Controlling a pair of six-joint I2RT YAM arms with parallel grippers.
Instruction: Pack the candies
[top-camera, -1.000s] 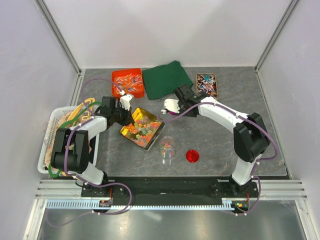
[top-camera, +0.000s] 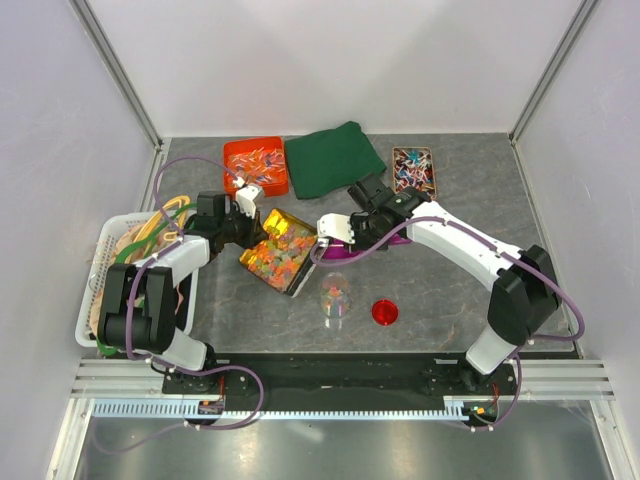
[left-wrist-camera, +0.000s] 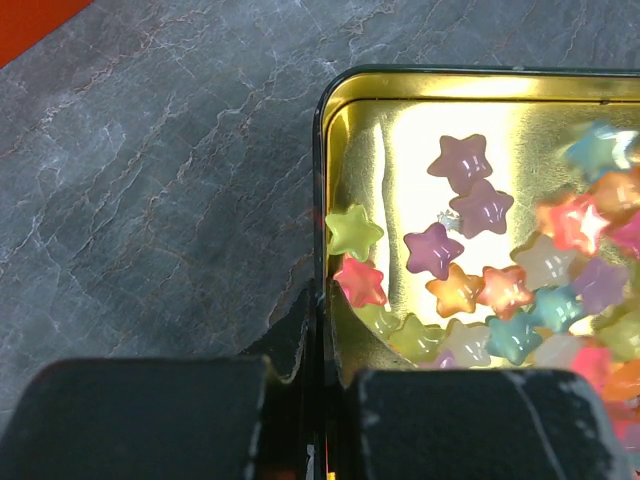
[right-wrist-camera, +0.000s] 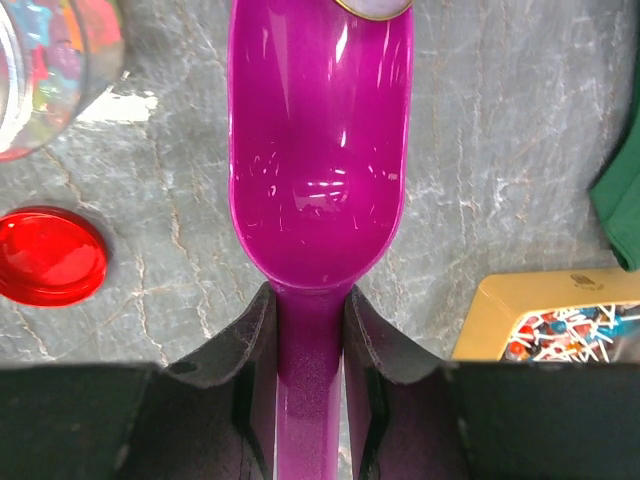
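Observation:
A gold-lined tray of star candies (top-camera: 278, 258) lies tilted at centre-left in the top view; in the left wrist view my left gripper is shut on its rim, near the candies (left-wrist-camera: 433, 250). My right gripper is on the handle of a magenta scoop (right-wrist-camera: 315, 160), whose empty bowl points toward the tray. A clear jar with candies (top-camera: 335, 295) stands right of the tray, and a red lid (top-camera: 384, 311) lies beside it.
An orange bin (top-camera: 255, 160), a green cloth (top-camera: 330, 160) and a box of small sticks (top-camera: 413, 160) stand at the back. A white basket (top-camera: 100, 270) is at the left. The front right of the table is clear.
The right arm has shifted, and more of the magenta scoop now shows in the top view, at the tray's right side. The left arm and tray look almost unchanged.

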